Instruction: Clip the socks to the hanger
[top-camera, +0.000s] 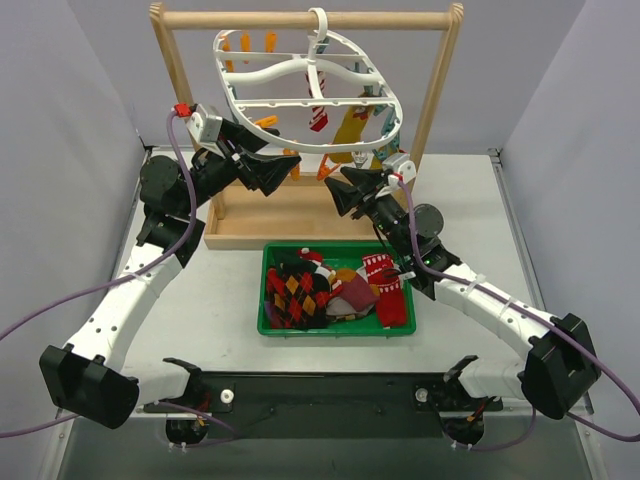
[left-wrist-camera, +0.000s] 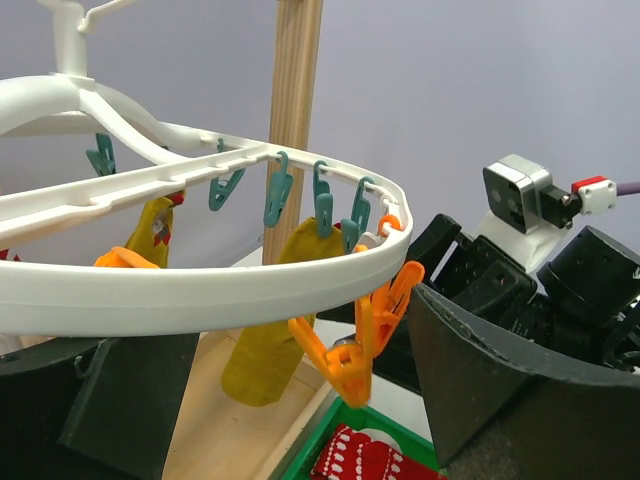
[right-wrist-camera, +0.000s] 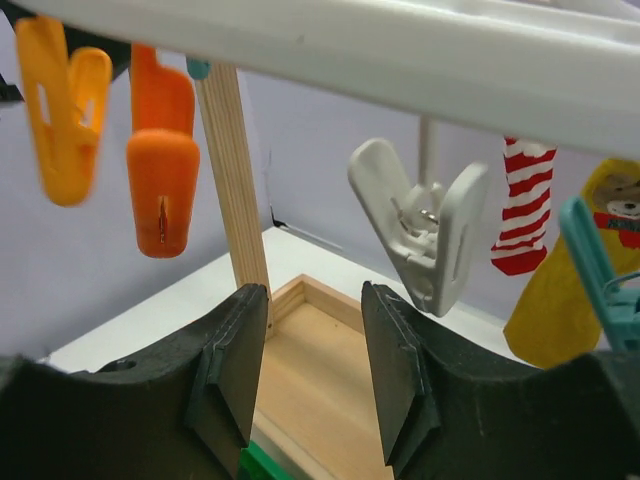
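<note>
The white hanger (top-camera: 310, 146) hangs from the wooden rack with clips and socks: a red-striped sock (right-wrist-camera: 520, 200) and yellow socks (right-wrist-camera: 560, 295). My left gripper (top-camera: 270, 175) is open beside the hanger's front left; orange clips (left-wrist-camera: 350, 355) hang between its fingers in the wrist view, apparently ungrasped. My right gripper (top-camera: 350, 195) is open just below the hanger's front right, beneath a white clip (right-wrist-camera: 425, 240), nothing between its fingers. The green bin (top-camera: 340, 333) below holds red, patterned and other socks (top-camera: 385, 295).
The wooden rack's post (top-camera: 435, 80) and base (top-camera: 235, 225) surround the hanger. Grey walls stand at both sides; bare white table (top-camera: 480, 220) shows right and left of the bin.
</note>
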